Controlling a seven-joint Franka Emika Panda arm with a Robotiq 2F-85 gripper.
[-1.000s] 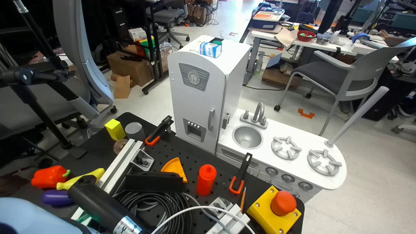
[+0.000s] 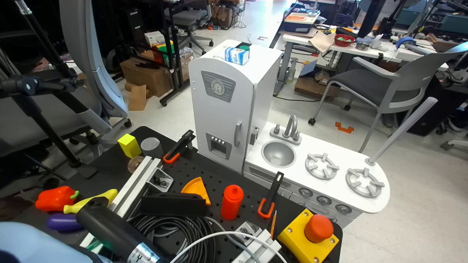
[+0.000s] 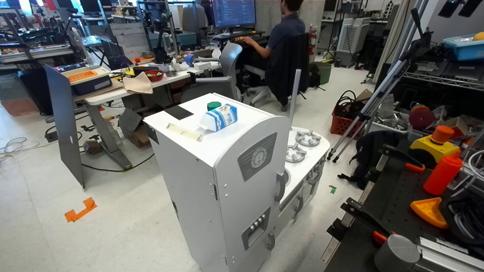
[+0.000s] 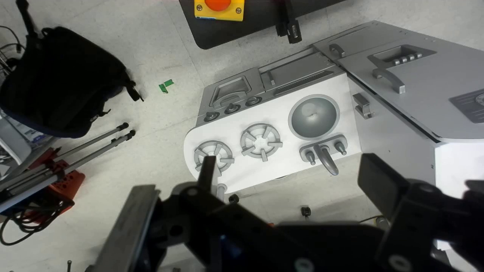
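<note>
In the wrist view my gripper stands open over the toy kitchen, its two dark fingers wide apart and nothing between them. Below it are the white countertop (image 4: 283, 156), a grey sink bowl (image 4: 315, 117) with a faucet, and two grey burners. The sink and burners are empty. At the right is the toy fridge (image 2: 221, 116), its door apparently closed. On top of the fridge a blue-and-white milk carton (image 3: 221, 117) lies on its side beside a green round item (image 3: 213, 105). Exterior view 2 shows the gripper's fingertips at its top right edge.
A black pegboard table (image 2: 175, 175) carries a red bottle (image 2: 232, 201), an orange wedge (image 2: 197, 189), a red pepper (image 2: 56, 198), a yellow block (image 2: 129, 145), clamps, cables and a yellow box with a red button (image 2: 309, 236). A grey post (image 2: 401, 131) rises from the counter's end.
</note>
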